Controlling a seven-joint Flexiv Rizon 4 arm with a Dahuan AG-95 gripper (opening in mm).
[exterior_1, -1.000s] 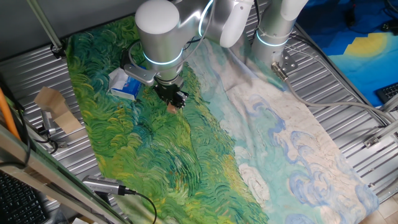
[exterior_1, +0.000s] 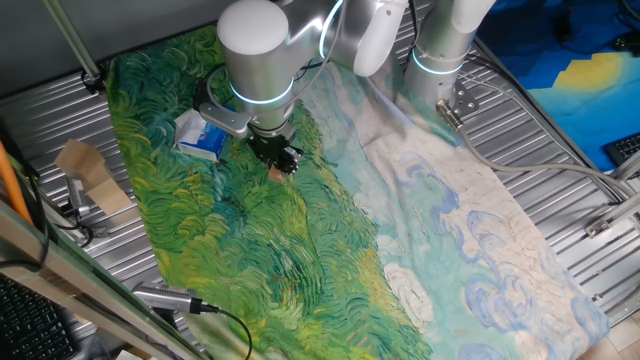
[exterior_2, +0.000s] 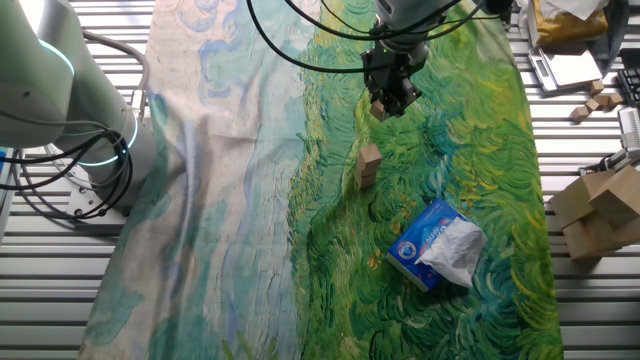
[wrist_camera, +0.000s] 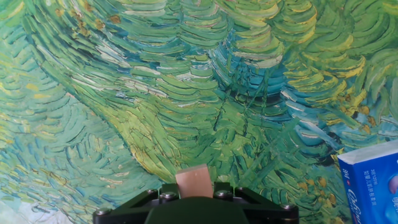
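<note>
A small light wooden block (wrist_camera: 194, 182) sits between the fingers of my gripper, at the bottom of the wrist view. The fingers close in on both its sides, so I take the gripper as shut on it. In exterior view 2 that block (exterior_2: 378, 111) pokes out below the dark gripper (exterior_2: 392, 98), and it seems to hang above the cloth. A short stack of wooden blocks (exterior_2: 368, 166) stands on the green cloth, apart from the gripper. In exterior view 1 the held block (exterior_1: 276, 174) shows only in part, and the stack is hidden.
A blue tissue box (exterior_2: 425, 243) with white tissue sticking out lies on the cloth near the stack. Several loose blocks (exterior_2: 594, 101) and a cardboard box (exterior_2: 597, 212) are off the cloth's edge. Much of the painted cloth (exterior_1: 330, 270) is bare.
</note>
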